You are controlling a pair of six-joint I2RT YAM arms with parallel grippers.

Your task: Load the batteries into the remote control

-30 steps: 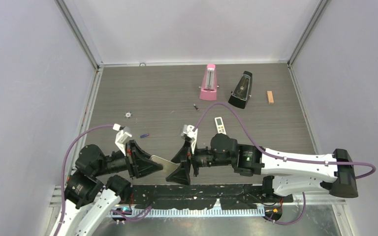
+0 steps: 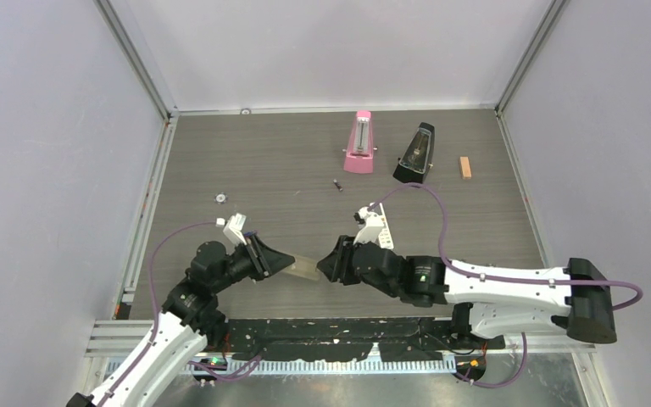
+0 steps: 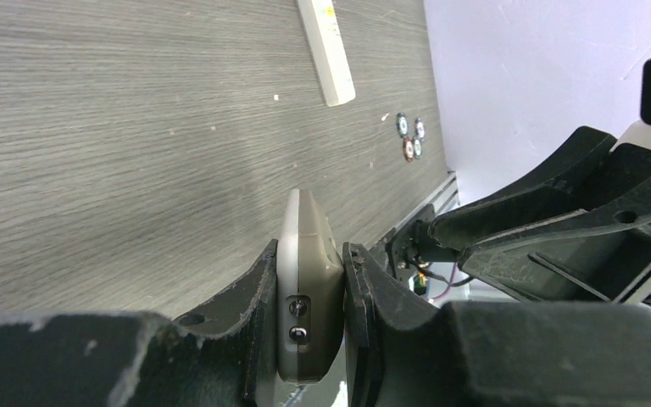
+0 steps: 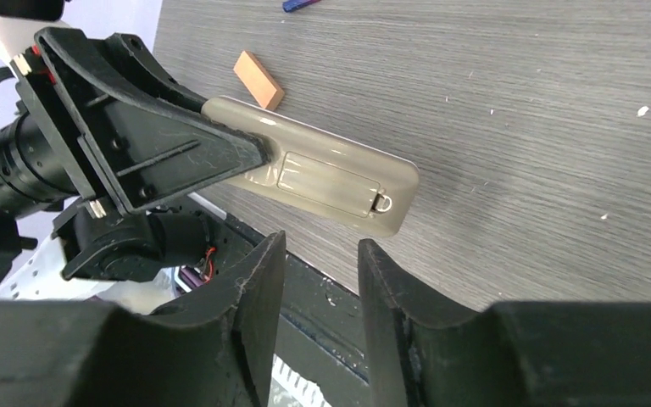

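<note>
A beige remote (image 2: 298, 266) is held by my left gripper, shut on it; in the right wrist view its back faces up, showing the battery cover (image 4: 326, 182) with a latch at the end. My right gripper faces that end, apart from it, its fingertips a short way from each other. Whether anything small is between them cannot be told. A blue battery (image 4: 297, 4) lies on the table; a small dark cylinder, possibly a battery (image 2: 338, 186), lies near the centre.
A pink metronome (image 2: 358, 153), a black metronome (image 2: 414, 157) and a wooden block (image 2: 465, 167) stand at the back right. A white remote-like device (image 3: 326, 51) lies behind the right arm. A small round object (image 2: 220, 198) lies at left. The back left is clear.
My left gripper has moved and turned slightly to the right with the beige remote. My right gripper has drawn back to the right from the remote and changed angle.
</note>
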